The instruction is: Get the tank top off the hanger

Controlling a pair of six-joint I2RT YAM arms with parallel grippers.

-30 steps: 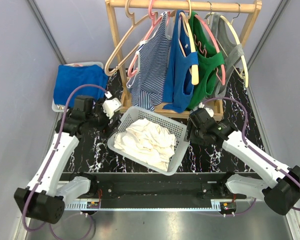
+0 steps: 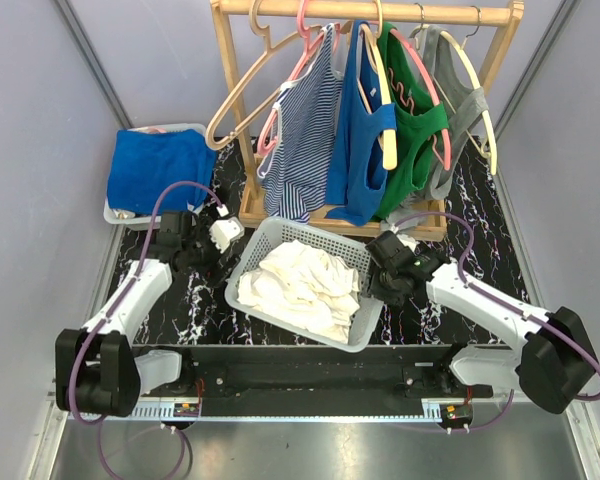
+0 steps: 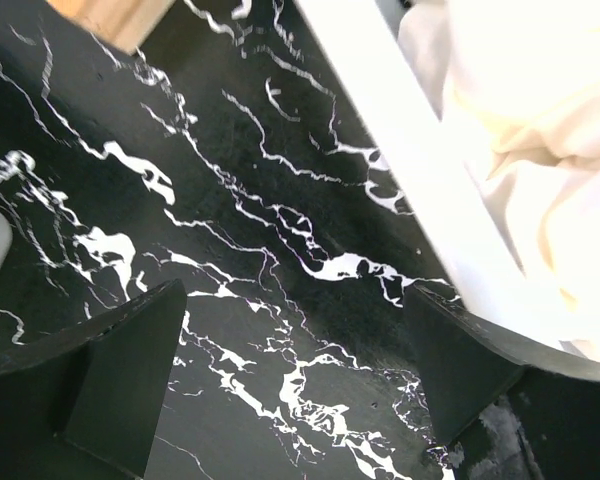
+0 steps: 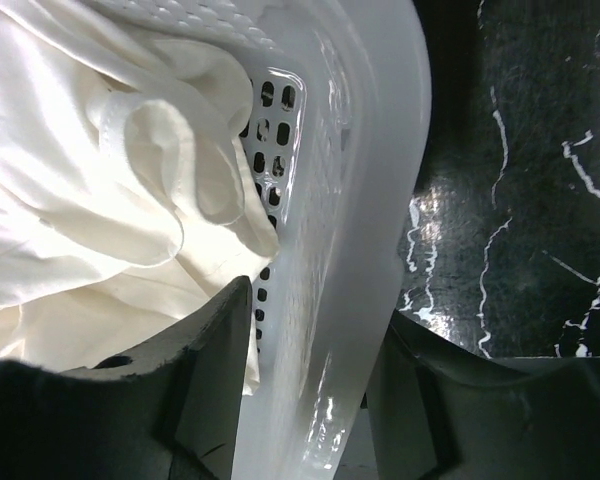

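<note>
A cream tank top [image 2: 300, 285] lies crumpled inside the grey perforated basket [image 2: 245, 262] at the middle of the table. Its folds [image 4: 90, 190] reach near the basket's right wall in the right wrist view. My right gripper [image 2: 377, 285] is shut on that wall, one finger inside and one outside the basket rim [image 4: 325, 300]. To the left of the basket my left gripper [image 2: 220, 270] stands open; only black marbled table shows between its fingers. Striped [image 2: 305, 130], blue [image 2: 360, 150], green [image 2: 415, 120] and grey [image 2: 450, 120] tops hang on the rack.
The wooden rack [image 2: 440, 14] stands behind the basket. An empty wooden hanger [image 2: 235, 95] hangs at its left end. A second basket [image 2: 112, 214] with folded blue cloth [image 2: 160, 170] stands back left. Bare table lies left and right of the middle basket.
The middle basket has shifted slightly right and toward the front, with my right gripper at its rim. My left arm has come down by the basket's left side.
</note>
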